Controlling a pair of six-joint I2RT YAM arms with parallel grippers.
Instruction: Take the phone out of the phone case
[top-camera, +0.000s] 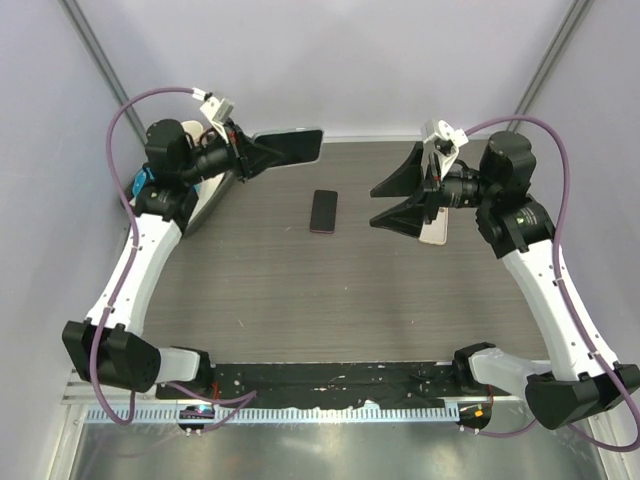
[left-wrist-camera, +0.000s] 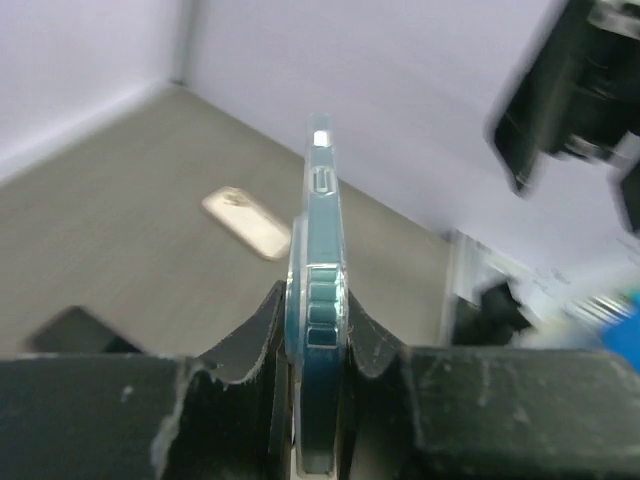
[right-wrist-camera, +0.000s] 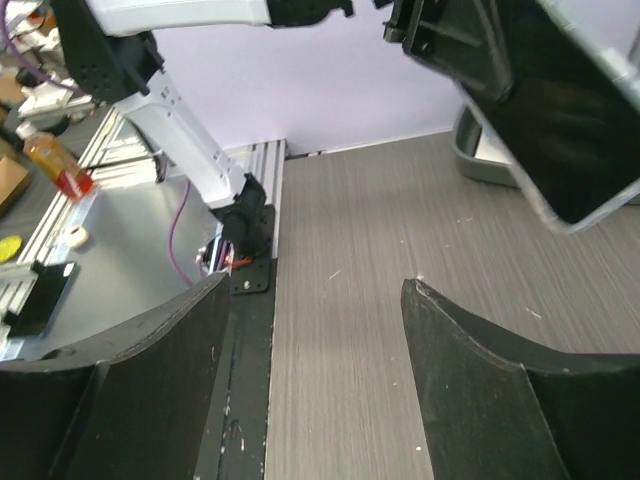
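My left gripper (top-camera: 262, 155) holds a phone in a clear case (top-camera: 295, 146) raised at the upper left, dark screen showing. The left wrist view shows its edge (left-wrist-camera: 322, 250) upright between the fingers. My right gripper (top-camera: 390, 200) is open with nothing between its fingers, right of and a little below the held phone, apart from it. Another dark phone-shaped object (top-camera: 323, 211) lies on the table in the middle.
A light rectangular item (top-camera: 434, 228) lies under the right gripper. A grey tray (top-camera: 213, 203) with items sits at the left behind the left arm. The front middle of the table (top-camera: 320, 300) is clear.
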